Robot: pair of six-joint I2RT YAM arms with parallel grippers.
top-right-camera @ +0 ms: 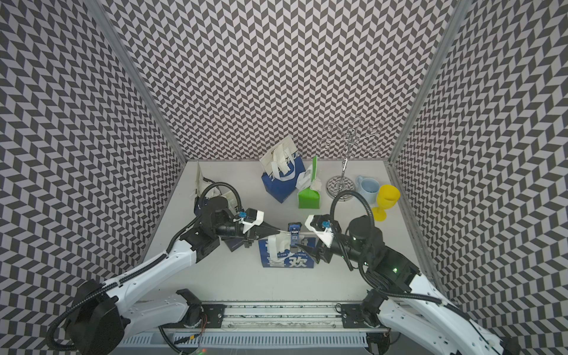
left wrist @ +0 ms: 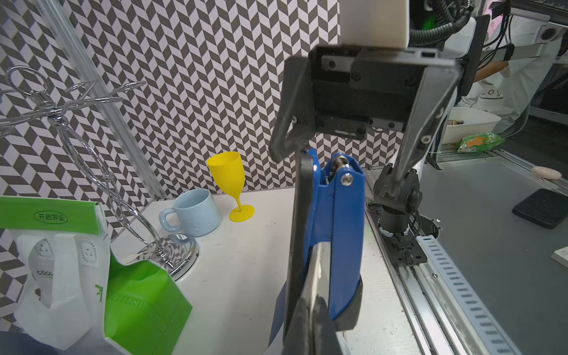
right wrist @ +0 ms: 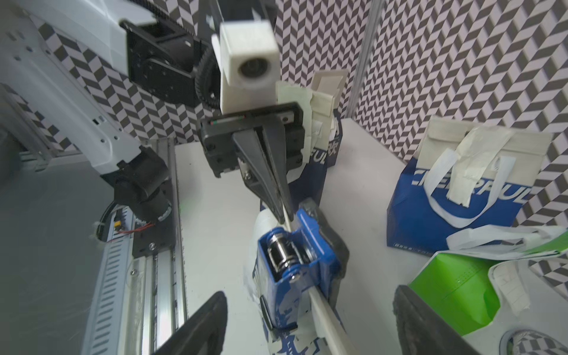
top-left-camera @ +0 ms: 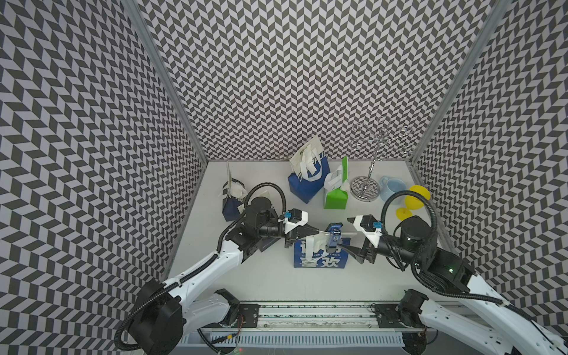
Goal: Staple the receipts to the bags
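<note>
A blue stapler (top-left-camera: pixel 334 235) stands over the white top edge of the front blue bag (top-left-camera: pixel 301 260); in the left wrist view its blue body (left wrist: pixel 346 242) straddles the pale edge. My left gripper (top-left-camera: pixel 317 230) is shut, its tips (right wrist: pixel 287 220) meeting at a thin white edge just left of the stapler. My right gripper (top-left-camera: pixel 345 235) stands open to the stapler's right, apart from it. In the right wrist view its spread, blurred fingers (right wrist: pixel 198 322) flank the stapler with nothing held. A white strip (top-left-camera: pixel 310 248) hangs on the bag's front; receipt or handle, I cannot tell.
Behind stand a blue-and-white bag (top-left-camera: pixel 307 183), a green bag (top-left-camera: pixel 335 200), a metal rack (top-left-camera: pixel 365 188), a light blue mug (top-left-camera: pixel 390 188) and a yellow goblet (top-left-camera: pixel 417 196). Another bag (top-left-camera: pixel 230 210) stands at the left. The table's front strip is clear.
</note>
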